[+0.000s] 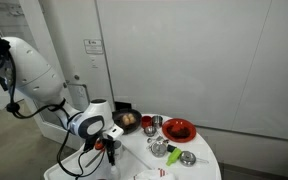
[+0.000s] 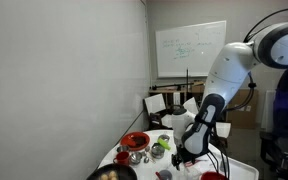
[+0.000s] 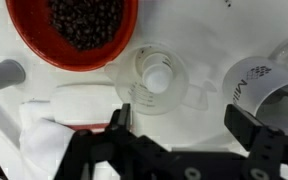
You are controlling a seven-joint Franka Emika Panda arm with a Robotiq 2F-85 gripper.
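Observation:
My gripper is open, its two black fingers apart at the bottom of the wrist view, with nothing held between them. Just ahead of the gap lies a clear round vessel or lid (image 3: 156, 78) with a white knob-like centre and a clear handle at its side. A white mug (image 3: 267, 83) with dark lettering is beside the right finger. To the upper left, a red bowl (image 3: 84, 55) holds dark beans. In the first exterior view the gripper (image 1: 111, 158) hangs over the left part of the white table; its fingertips are small there.
A white cloth (image 3: 69, 112) and a grey cylinder (image 3: 2, 75) lie left in the wrist view. Farther along the table are a dark pan (image 1: 127, 121), a red dish (image 1: 179, 131), a metal pot (image 1: 159, 148) and a green item (image 1: 174, 156). A wall stands behind.

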